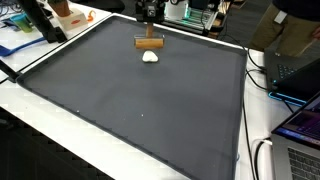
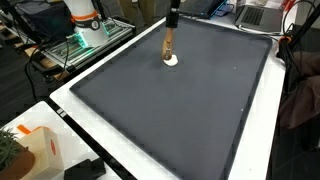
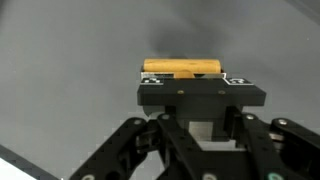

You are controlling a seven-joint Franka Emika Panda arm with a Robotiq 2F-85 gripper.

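A light-brown wooden piece [image 1: 150, 43] with a wide bar and a narrower upright part is held in my gripper above the grey board. My gripper [image 1: 149, 20] comes from above and is shut on its narrow part. In the wrist view the bar of the wooden piece [image 3: 182, 66] lies just beyond the fingertips, and a bit of wood shows between them. A small white object [image 1: 150, 56] rests on the board close to the wood, on the near side in exterior view 1. Exterior view 2 shows the wood upright, its lower end beside the white object [image 2: 170, 60]; whether they touch is unclear.
Most of the grey board [image 1: 140, 100] is bare. A laptop [image 1: 292, 78] and cables stand beyond its right side in exterior view 1. Cups and other items [image 1: 66, 15] crowd the far left corner.
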